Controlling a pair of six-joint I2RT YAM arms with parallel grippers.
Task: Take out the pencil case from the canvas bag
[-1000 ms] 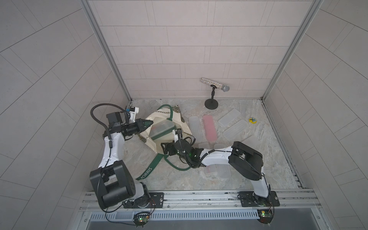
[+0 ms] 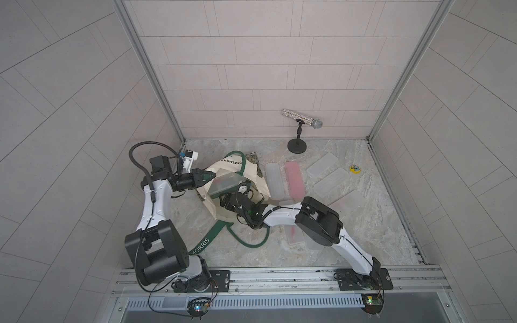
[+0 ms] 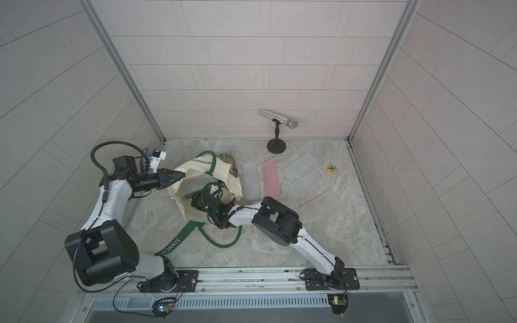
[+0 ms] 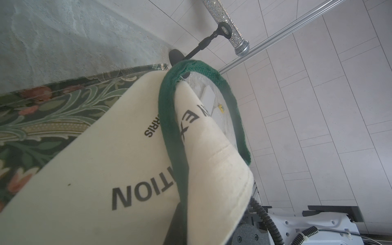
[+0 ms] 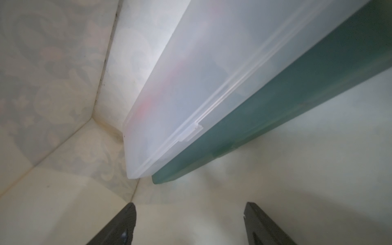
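The cream canvas bag [image 2: 255,169] with green straps lies open at the left of the table. Inside it is a translucent pencil case [image 5: 196,81] over a green one [image 5: 261,114]. My left gripper [image 2: 204,176] is shut at the bag's left rim; bag cloth fills the left wrist view, and whether it pinches any is hidden. My right gripper reaches into the bag, fingers apart with nothing between them, just short of the cases.
A microphone on a stand [image 2: 297,144] stands at the back. Clear and pink cases [image 2: 294,177] lie to the right, with a small yellow object [image 2: 355,169].
The right arm has moved left and deeper into the bag toward the cases. The left arm and bag have shifted slightly.
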